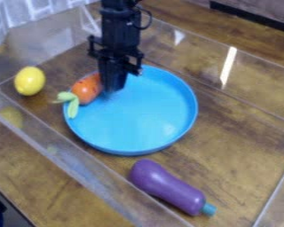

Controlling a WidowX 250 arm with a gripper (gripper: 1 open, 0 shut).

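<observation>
My black gripper (114,73) is over the upper left part of a round blue plate (138,115), just right of an orange toy carrot (85,89) with pale green leaves that rests at the plate's left side. The fingers are dark and overlap, and their tips lie beside or over the carrot; whether they touch it or how far apart they stand is unclear.
A yellow lemon-like toy (31,81) lies left of the plate on the wooden surface (227,106). A purple toy eggplant (165,186) lies below the plate. A transparent strip crosses the left and lower area. The right side is clear.
</observation>
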